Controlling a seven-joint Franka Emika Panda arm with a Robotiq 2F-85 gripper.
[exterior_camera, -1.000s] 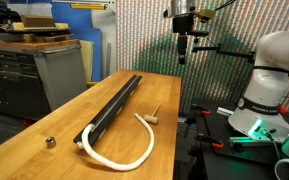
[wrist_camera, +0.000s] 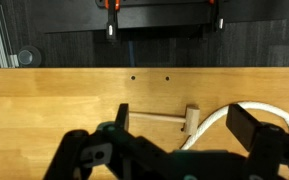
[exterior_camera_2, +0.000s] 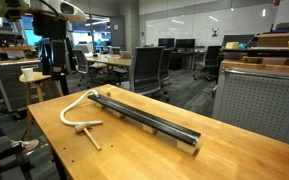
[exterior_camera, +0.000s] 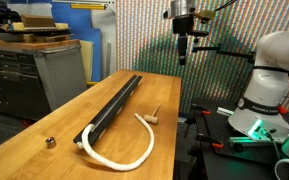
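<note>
A wooden mallet (exterior_camera: 152, 118) lies on the table beside a white hose (exterior_camera: 123, 166) that curves along the tabletop. Seen from the wrist, the mallet's handle (wrist_camera: 156, 117) runs sideways to its short head (wrist_camera: 191, 121), and the hose (wrist_camera: 259, 106) bends round to the right of it. My gripper stands open, its two black fingers wide apart with nothing held. In exterior view 1 the gripper (exterior_camera: 181, 57) hangs high above the table's right side, pointing down and well clear of everything.
A long black rail (exterior_camera_2: 149, 122) on wooden blocks runs along the table, beside the hose. A small round metal piece (exterior_camera: 50, 142) sits on the left part of the wooden tabletop. Much of the wood is bare. A grey cabinet (exterior_camera_2: 259, 90) stands behind.
</note>
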